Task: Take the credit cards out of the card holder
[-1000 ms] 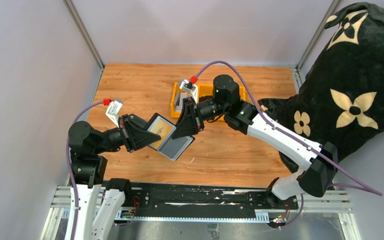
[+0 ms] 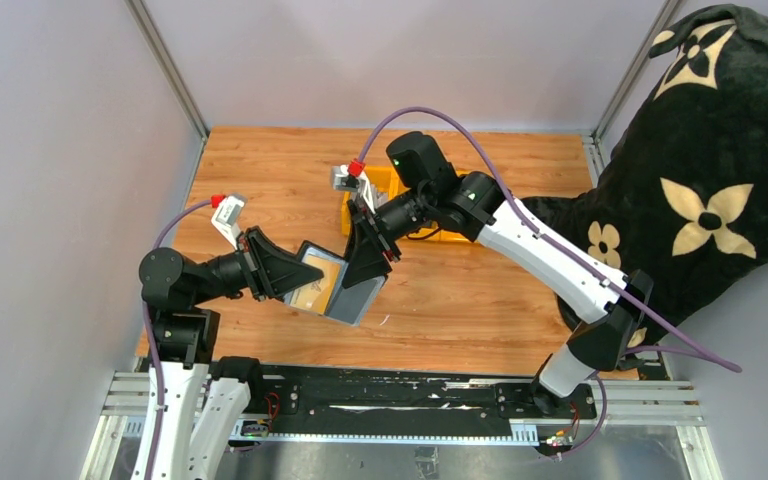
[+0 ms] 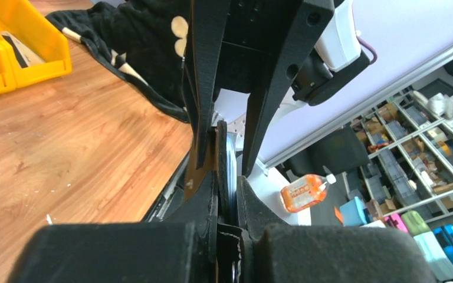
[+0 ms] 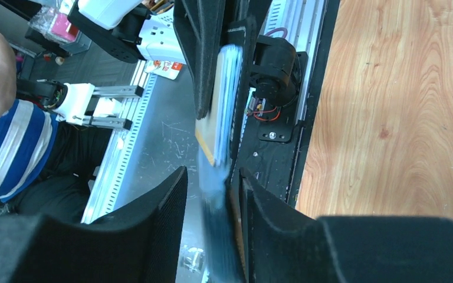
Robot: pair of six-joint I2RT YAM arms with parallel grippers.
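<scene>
In the top view, my left gripper (image 2: 310,277) is shut on the dark card holder, which shows an orange-yellow card (image 2: 317,292) on its left side and a grey sleeve (image 2: 358,299) on its right. Over the right part of the holder hangs my right gripper (image 2: 350,280). Seen edge-on in the left wrist view, the holder (image 3: 223,159) stands upright in the left fingers. A pale bluish stack (image 4: 230,82) of cards or sleeves shows in the right wrist view, its lower part blurred between the right fingers, which stand apart with a gap beside it.
A yellow bin (image 2: 385,182) with items in it stands behind the right gripper. The black patterned cushion (image 2: 705,190) fills the far right side. Bare wooden table (image 2: 460,320) lies in front and to the right.
The right arm has swung slightly left, over more of the bin. The holder has tilted and its grey side moved a little. The left gripper keeps nearly the same place.
</scene>
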